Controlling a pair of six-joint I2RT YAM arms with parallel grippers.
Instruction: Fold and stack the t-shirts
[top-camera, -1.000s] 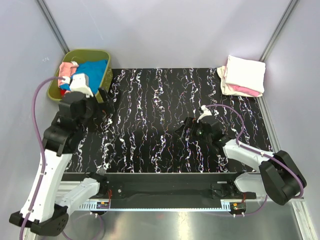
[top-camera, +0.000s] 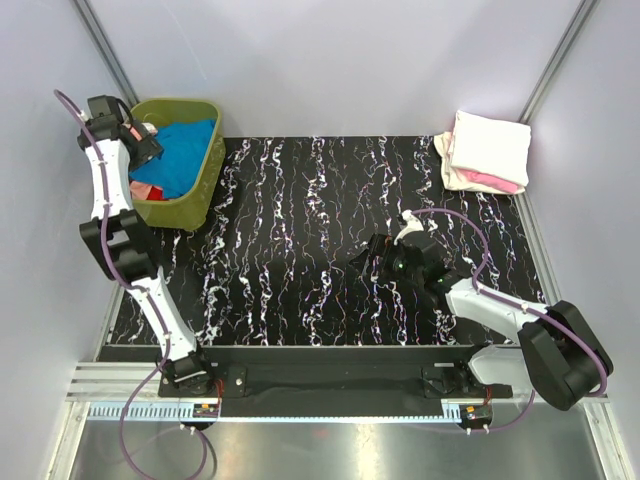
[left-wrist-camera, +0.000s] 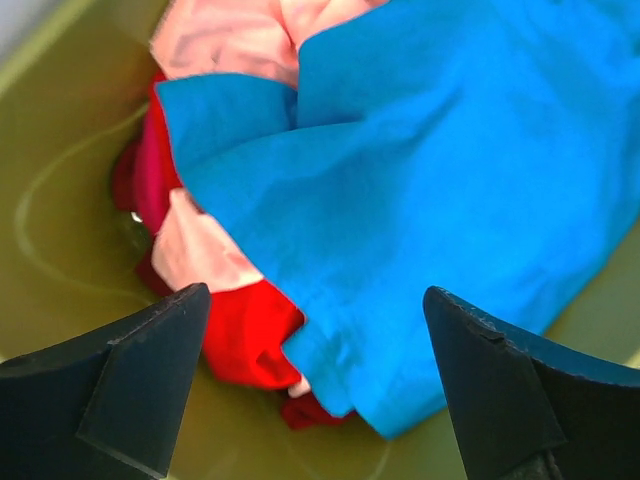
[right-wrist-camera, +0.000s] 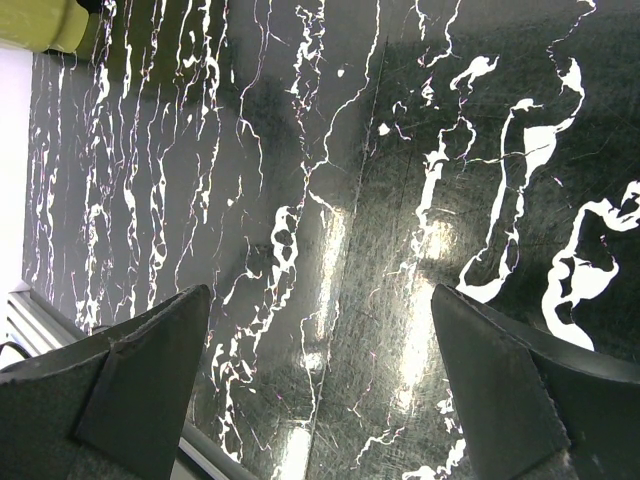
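Note:
A blue shirt (left-wrist-camera: 360, 200) lies crumpled on top of red cloth (left-wrist-camera: 240, 330) and pink cloth (left-wrist-camera: 195, 245) inside the olive-green basket (top-camera: 203, 185). Above them my left gripper hangs open, its fingers apart with only air between. In the top view this left gripper (top-camera: 150, 143) is over the basket's left part. At the back right sits a stack of folded shirts, a white one (top-camera: 490, 145) uppermost with a pink one (top-camera: 492, 181) below. Over the right-centre of the table my right gripper (top-camera: 366, 257) stands open and empty; bare table shows between its fingers.
The black, white-veined table (top-camera: 290, 240) is bare through its middle. White walls close in the back and both sides. The basket's wall (left-wrist-camera: 60, 230) rises close around the left gripper's fingers.
My left arm has swung from the left of the table down and back, bringing its gripper over the basket. The right arm and the folded stack have stayed put.

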